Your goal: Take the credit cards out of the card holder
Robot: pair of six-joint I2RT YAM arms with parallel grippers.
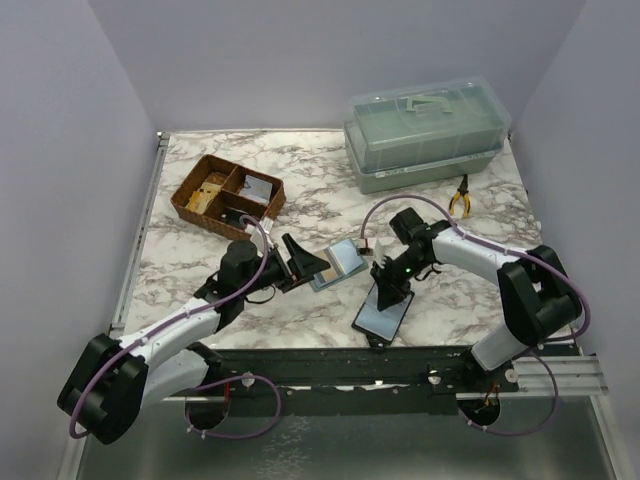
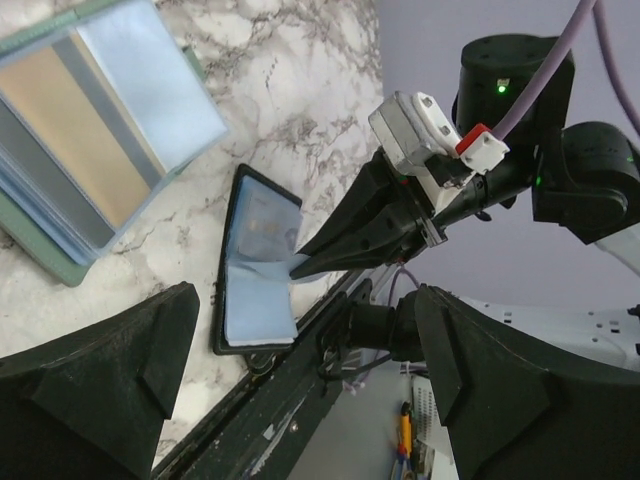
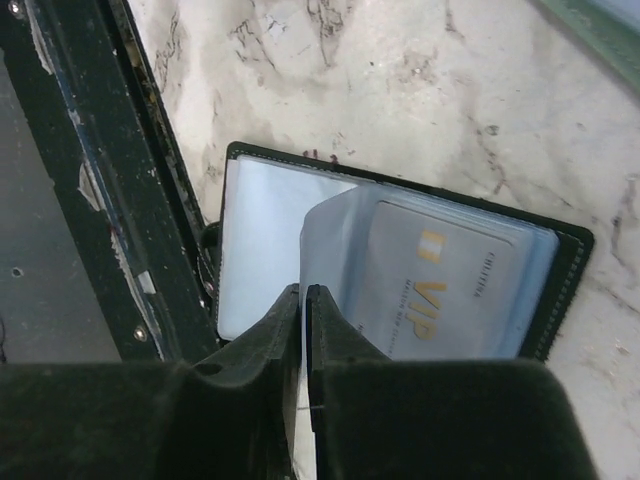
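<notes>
A dark-edged card holder (image 1: 377, 319) lies open flat at the table's front edge, a VIP card (image 3: 440, 285) behind clear sleeves in it. My right gripper is over it with its fingertips close together at an upright clear sleeve; whether they grip it I cannot tell. A second, green-edged card holder (image 2: 120, 120) lies open left of it in the top view. My left gripper (image 1: 301, 260) hangs open above that holder, nothing between its fingers.
A wicker box (image 1: 187, 195) with compartments is at the back left. Clear green plastic boxes (image 1: 420, 140) and yellow pliers (image 1: 462, 190) are at the back right.
</notes>
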